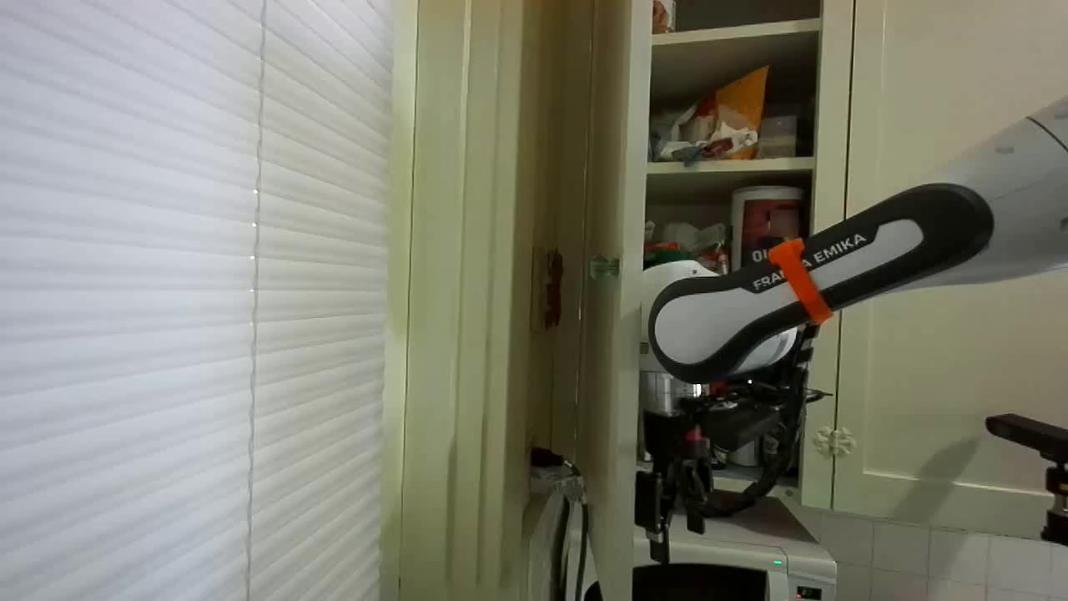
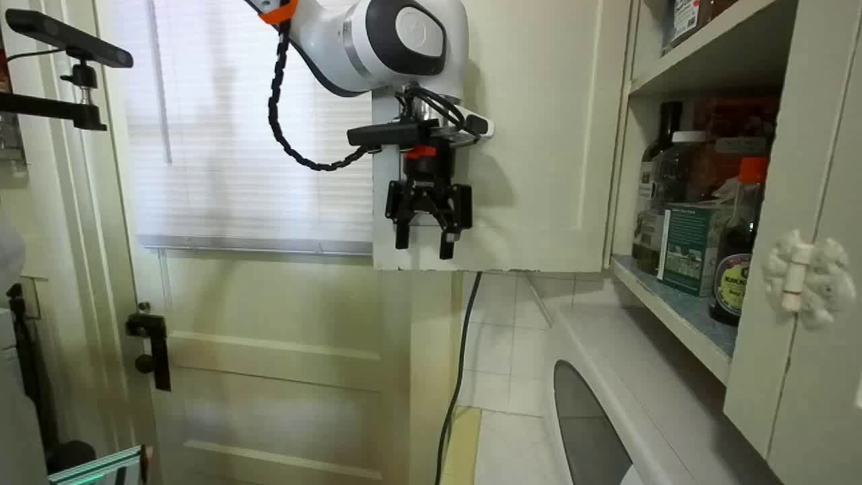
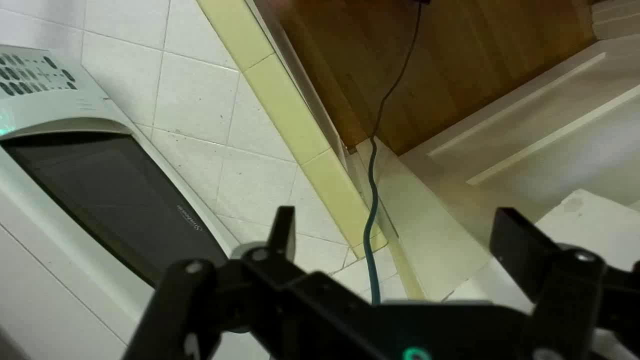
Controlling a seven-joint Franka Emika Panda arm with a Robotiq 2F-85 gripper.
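Note:
My gripper point(image 2: 425, 242) hangs pointing down in front of an open cabinet door point(image 2: 537, 137), its two black fingers spread wide and nothing between them. In the wrist view the gripper straddles empty air, with the counter and floor far below. Exterior view 1 shows the gripper point(image 1: 677, 541) beside the edge of the swung-out cabinet door point(image 1: 616, 401), above a white microwave point(image 1: 716, 546). Whether the fingers touch the door cannot be told from that side.
Cabinet shelves hold a green box point(image 2: 688, 249), a sauce bottle point(image 2: 733, 275) and other goods. A dark cable point(image 3: 373, 198) runs down past the yellow counter edge point(image 3: 288, 117). The microwave point(image 3: 114, 198) sits on white tiles. A camera point(image 2: 69, 39) stands at the far left.

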